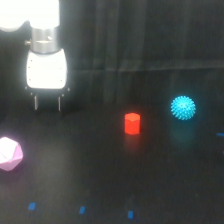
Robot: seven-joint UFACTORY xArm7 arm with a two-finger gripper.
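Note:
At the upper left of the camera view, my gripper (48,103) hangs above the dark table, its two thin fingers apart and nothing visible between them. Right of centre, a small red block (132,124) rests on the table, to the right of the gripper and slightly lower in the picture. Farther right is a spiky blue ball (183,108). A pink faceted object (10,154) lies by the left edge, partly cut off by the frame.
Blue marks (81,210) are dotted along the front of the black table (100,170), with another at the right edge. Bare surface spreads between the objects. A dark curtain (120,40) closes off the back.

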